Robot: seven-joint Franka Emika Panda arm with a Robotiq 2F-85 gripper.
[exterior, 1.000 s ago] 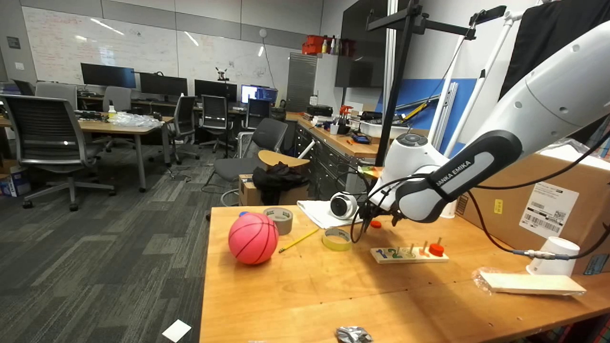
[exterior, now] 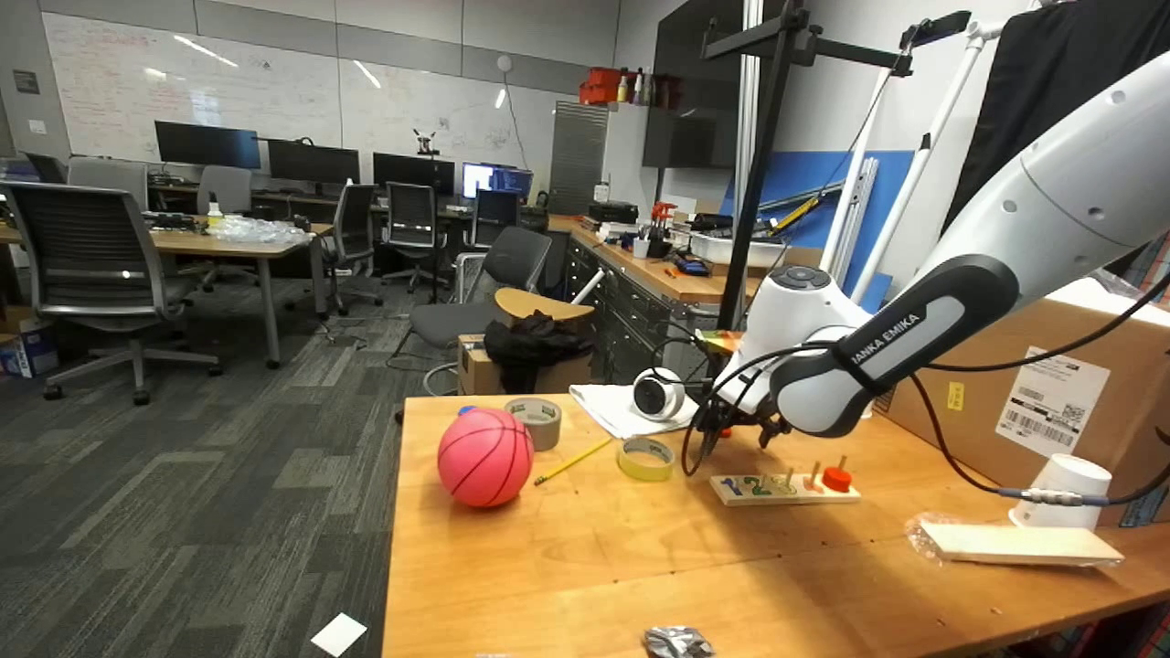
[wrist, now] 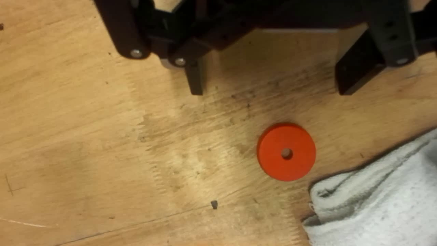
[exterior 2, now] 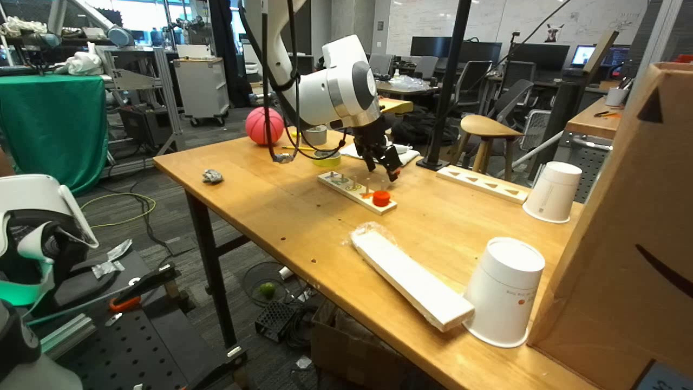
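Observation:
A flat red disc with a hole in its middle (wrist: 273, 162) lies on the bare tabletop in the wrist view. My gripper stands open, its two fingertips wide apart and nothing between them; the disc is just beyond the fingertips, nearer the right one. In exterior view 2 the gripper (exterior 2: 381, 174) hangs low over the table, behind a wooden peg board (exterior 2: 344, 186). That board carries painted numbers, several upright pegs and a red ring (exterior 2: 381, 198) at one end.
A pale folded cloth (wrist: 381, 196) lies close to the disc. Around the table are a pink ball (exterior: 485, 459), yellow tape (exterior: 646, 460), a wrapped white block (exterior 2: 409, 276), upturned cups (exterior 2: 507, 291) and a board with triangular cutouts (exterior 2: 482, 184). The front middle is clear.
The arm has come lower and shifted slightly right in exterior view 1, so the gripper now partly covers the loose red disc. The peg board has stayed put.

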